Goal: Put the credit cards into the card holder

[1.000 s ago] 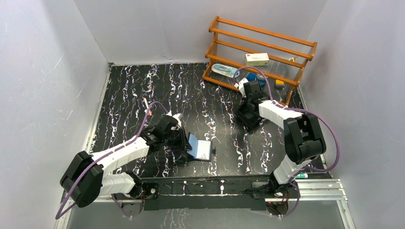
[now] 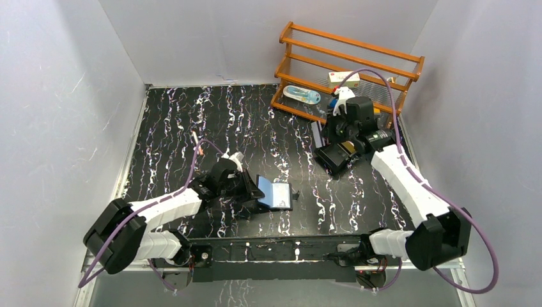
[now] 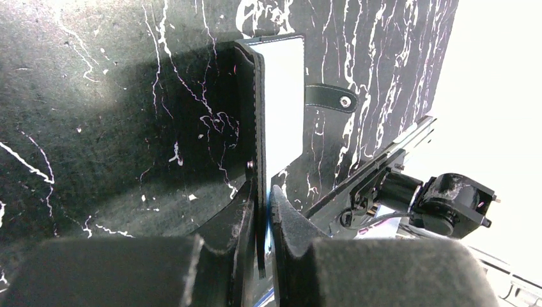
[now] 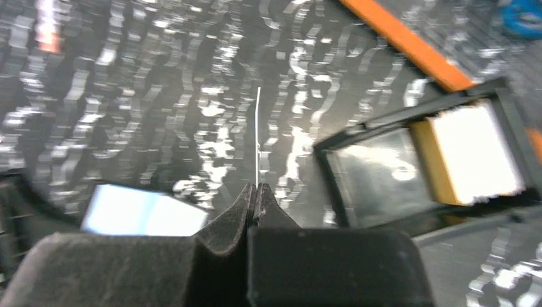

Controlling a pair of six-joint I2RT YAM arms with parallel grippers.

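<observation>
The open card holder (image 2: pixel 280 197), black with pale sleeves and a snap strap, sits low centre in the top view. My left gripper is at its raised edge, with the cover (image 3: pixel 254 115) between the fingers; how tightly they close is unclear. My right gripper hangs over the right side, shut, with a thin pale upright sliver between its tips, apparently a card (image 4: pixel 257 134) seen edge-on. Below it is a dark box (image 4: pixel 371 179) with a pale stack (image 4: pixel 473 150) inside.
A wooden rack (image 2: pixel 351 46) with items stands at the back right. A small pale object (image 2: pixel 197 141) lies left of centre. The middle and back left of the table are mostly clear.
My right gripper has lifted and pulled back from the dark box, its arm extending upright. My left gripper and the card holder have shifted slightly to the right.
</observation>
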